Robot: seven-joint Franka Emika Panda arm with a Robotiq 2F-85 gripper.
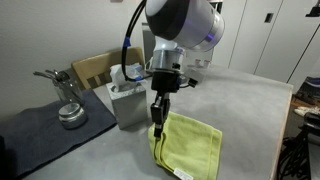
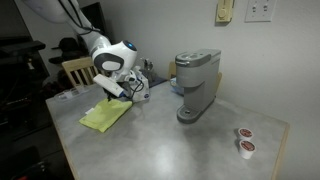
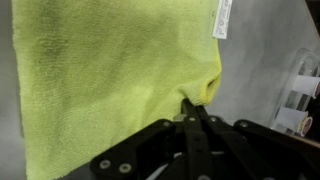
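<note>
A yellow-green towel (image 1: pixel 190 147) lies on the grey table, partly folded over, with a white label along its near edge. In the wrist view the towel (image 3: pixel 110 70) fills much of the left and middle, and its label (image 3: pixel 222 18) shows at the top. My gripper (image 1: pixel 158 120) points down at the towel's left corner, low over the table. Its fingers are shut, and in the wrist view the cloth bunches up into a yellow fold right at the fingertips (image 3: pixel 188 106). The far exterior view shows the towel (image 2: pixel 103 117) flat beneath the arm.
Close behind the gripper stands a grey box (image 1: pixel 128 105) with white contents. A metal pot (image 1: pixel 70 108) rests on a dark mat (image 1: pixel 40 132) at left. The coffee machine (image 2: pixel 198 85) and small cups (image 2: pixel 246 149) are farther off; the table's front is clear.
</note>
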